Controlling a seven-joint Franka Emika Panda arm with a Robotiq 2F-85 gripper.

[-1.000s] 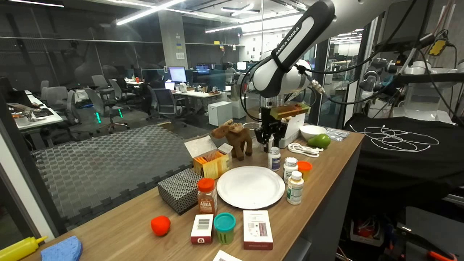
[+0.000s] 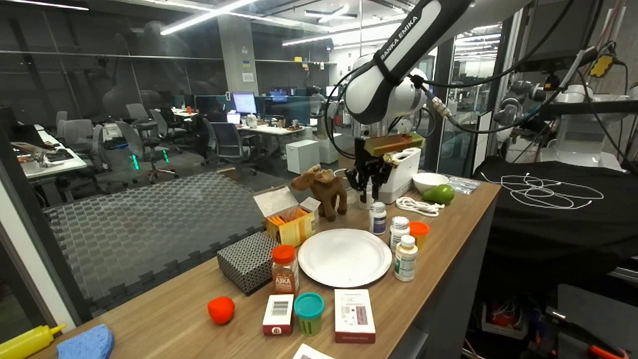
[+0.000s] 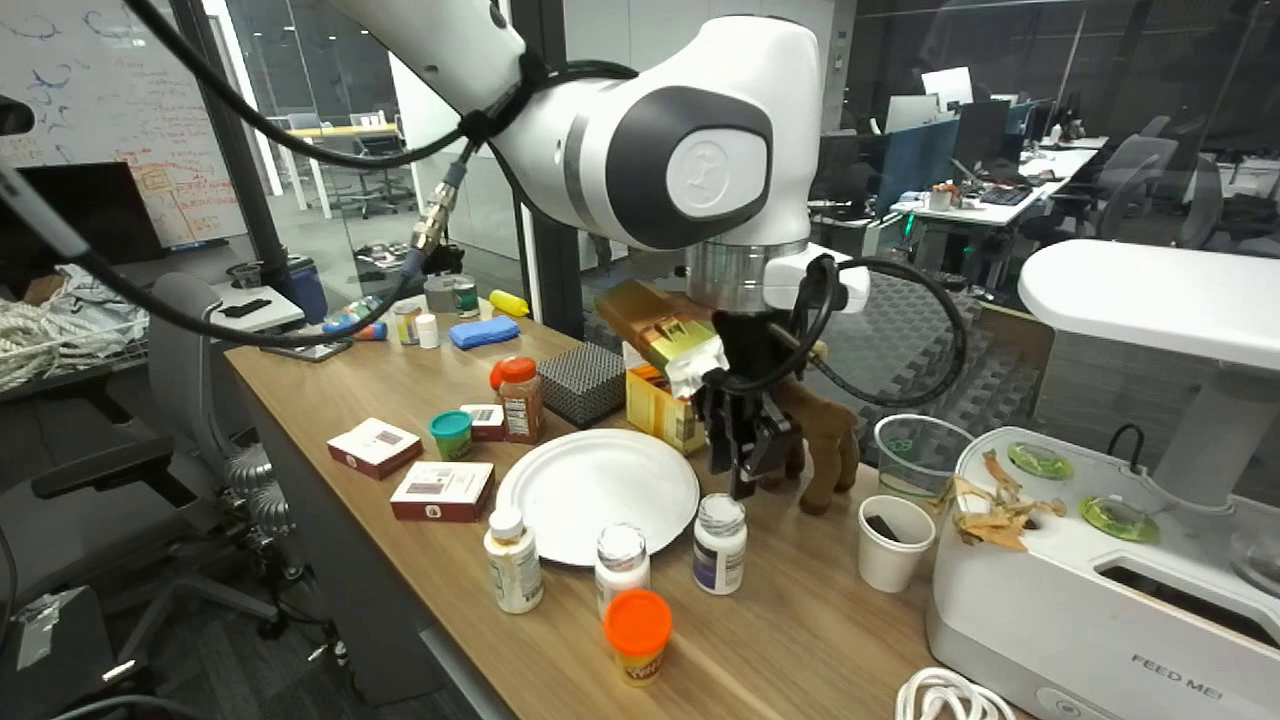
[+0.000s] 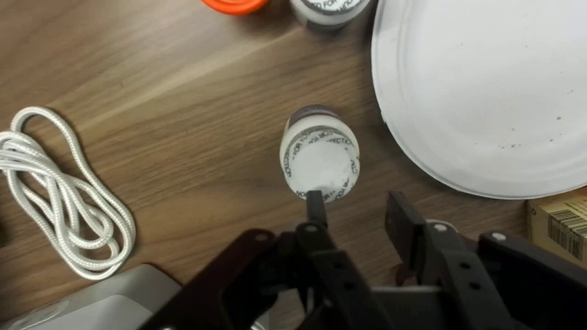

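My gripper is part open, its two fingers apart with nothing seen between them. In the second exterior view the gripper [image 3: 750, 480] points down beside the open-topped bottle. That white bottle with a purple label [image 3: 720, 546] stands upright, uncapped, its white seal [image 4: 320, 165] showing in the wrist view. One fingertip [image 4: 316, 206] overlaps the seal's near edge in the wrist view; whether it touches cannot be told. A white plate [image 3: 600, 486] lies next to the bottle. Another sealed bottle [image 3: 621, 570] and a capped bottle [image 3: 513, 564] stand along the plate's edge.
An orange-lidded tub [image 3: 637, 636] stands near the bottles. A white cup [image 3: 894, 542] and a white appliance [image 3: 1080, 600] are on the other side, with a coiled white cord [image 4: 66, 192]. A brown toy moose [image 2: 326, 188] and open tea box [image 2: 290, 221] stand behind the plate.
My gripper has risen a little above the table and stays close to the purple-labelled bottle. The bottles and plate have not visibly moved.
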